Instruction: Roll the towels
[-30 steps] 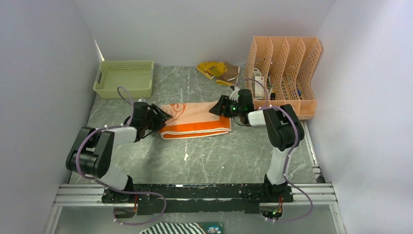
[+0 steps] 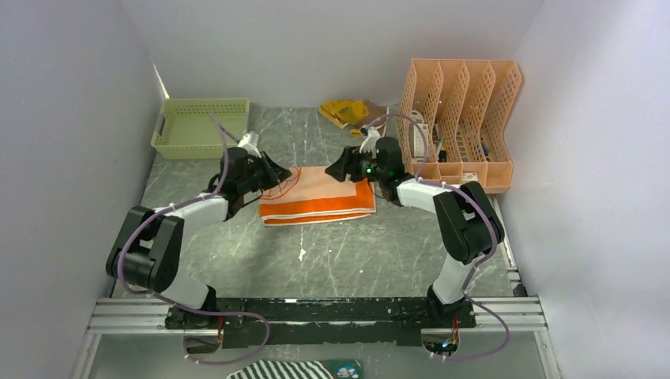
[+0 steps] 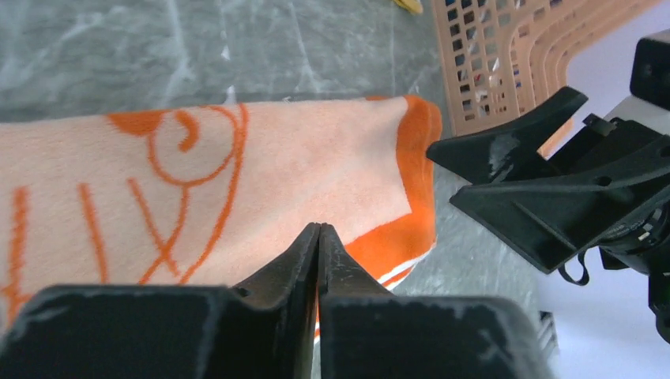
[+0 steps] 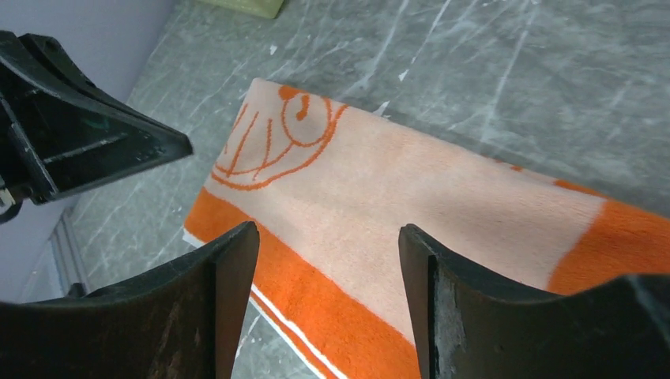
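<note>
An orange and peach towel (image 2: pixel 316 207) lies folded flat on the grey table, with an orange pattern at its left end. My left gripper (image 2: pixel 282 175) is over that left end; in the left wrist view its fingers (image 3: pixel 269 332) are together above the towel (image 3: pixel 308 166), with nothing clearly visible between them. My right gripper (image 2: pixel 334 170) is above the towel's right half, its fingers (image 4: pixel 442 316) apart with no towel gripped, the pale cloth showing between them in the right wrist view.
A green basket (image 2: pixel 199 147) stands back left, yellow and brown cloths (image 2: pixel 344 110) lie at the back, and a peach slotted organizer (image 2: pixel 498 174) stands back right. The front of the table (image 2: pixel 332 260) is clear. Striped cloth (image 2: pixel 276 369) shows below the front edge.
My left gripper has moved right and up over the towel's left end, and its fingers have closed. My right gripper has moved left along the towel. The towel looks unchanged.
</note>
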